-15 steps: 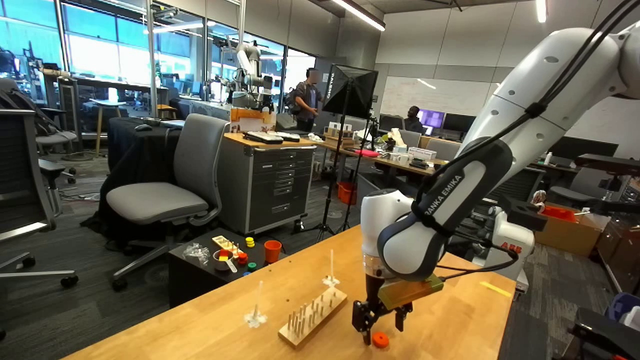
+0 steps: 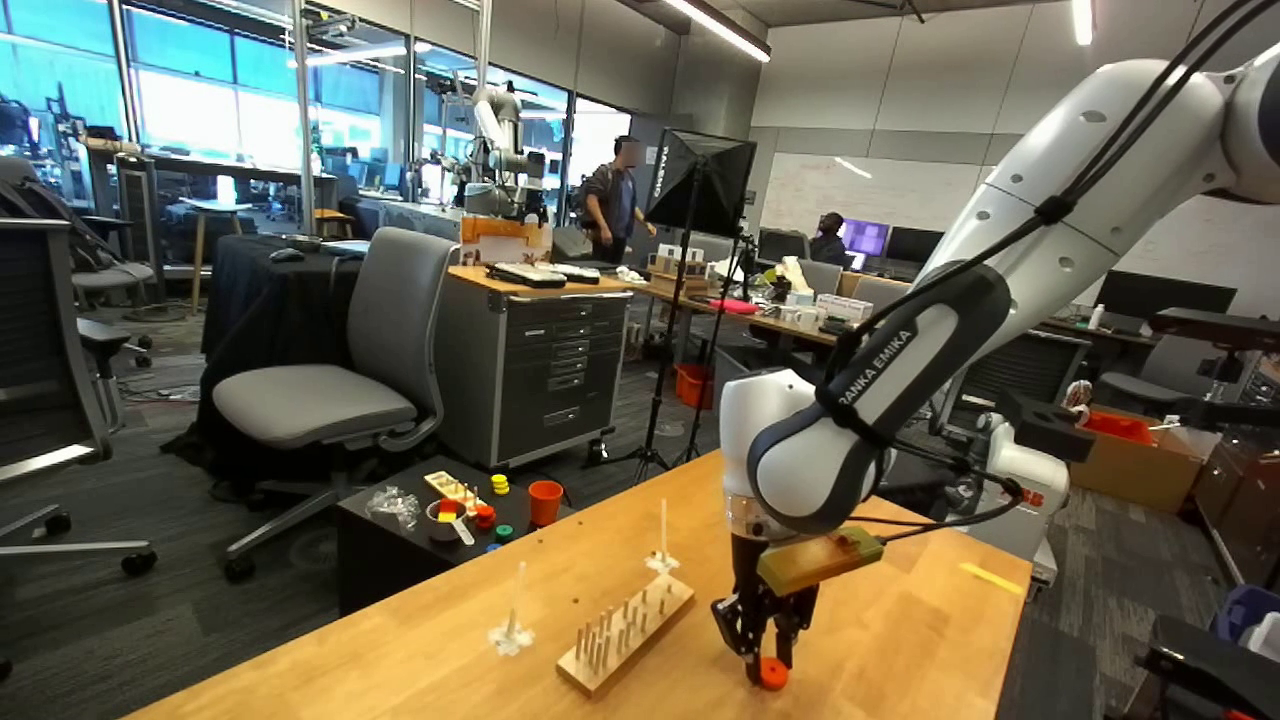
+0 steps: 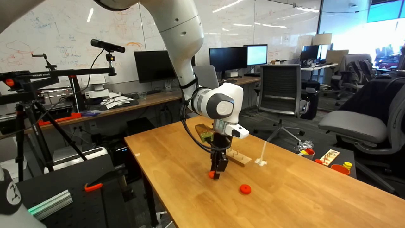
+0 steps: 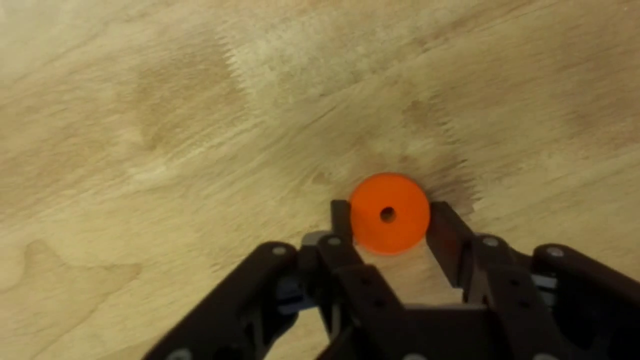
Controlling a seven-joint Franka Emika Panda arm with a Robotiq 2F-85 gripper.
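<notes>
My gripper is shut on an orange disc (image 4: pixel 411 207), round with a small hole in its middle. One of the dark fingers (image 4: pixel 444 234) presses each side of it in the wrist view. In exterior view 1 the gripper (image 2: pixel 769 674) points down and the disc (image 2: pixel 775 674) is at or very near the tabletop. From exterior view 2 the held disc (image 3: pixel 211 174) is partly hidden by the fingers. A second red-orange disc (image 3: pixel 245 189) lies flat and loose on the table there.
A wooden board with several upright pegs (image 2: pixel 624 636) rests left of the gripper. Two thin upright rods, a near rod (image 2: pixel 517 596) and a far rod (image 2: pixel 665 528), stand on whitish bases. Bare wooden table (image 2: pixel 894 624) extends right of the arm.
The gripper was open around the disc a second ago. Its fingers have shut on the disc, which sits slightly further right now.
</notes>
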